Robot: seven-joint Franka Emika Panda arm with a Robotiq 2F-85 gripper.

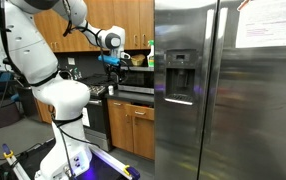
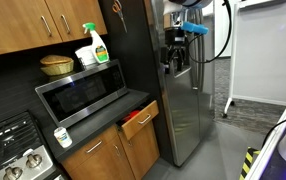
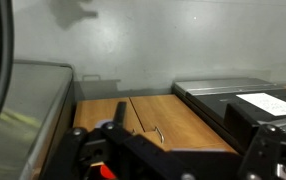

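My gripper is open, with nothing between its dark fingers in the wrist view. It hangs in the air in front of the kitchen counter in exterior view 1, where the gripper [image 1: 121, 70] is small. Exterior view 2 has the gripper [image 2: 171, 68] high up, overlapping the steel fridge [image 2: 188, 105] in the picture; whether they touch I cannot tell. Beneath the counter, a wooden drawer [image 2: 138, 124] stands pulled out, with something red at its opening. Wooden cabinet fronts [image 3: 163, 122] appear beyond the fingers in the wrist view.
A microwave [image 2: 83, 98] sits on the dark counter, with a basket [image 2: 57, 65] and a green-and-white spray bottle [image 2: 98, 42] on top. A white tub [image 2: 62, 136] stands near the stove [image 2: 23, 168]. Open floor [image 3: 123, 50] lies before the cabinets.
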